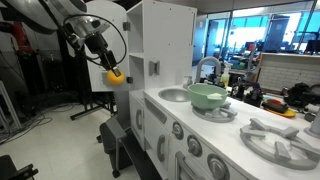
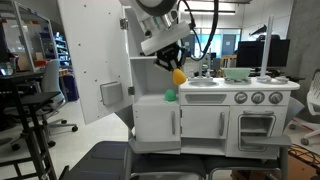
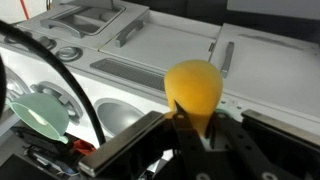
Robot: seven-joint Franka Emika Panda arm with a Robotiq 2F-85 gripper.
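A yellow-orange rounded object (image 3: 195,88) is held between the black fingers of my gripper, which is shut on it. In exterior view 1 the yellow-orange object (image 1: 116,77) hangs below the gripper (image 1: 114,69), in mid-air just left of the tall white cabinet. From exterior view 2, the same object (image 2: 179,76) appears in front of the play kitchen, under the gripper (image 2: 177,68). Its far side is hidden in the wrist view.
A green pot (image 1: 207,96) rests on the white counter near the sink (image 1: 175,95). Stove burners (image 1: 280,143) lie farther along. A small teal item (image 2: 171,96) sits at the open cabinet section. An open white door (image 2: 96,68) stands at the left.
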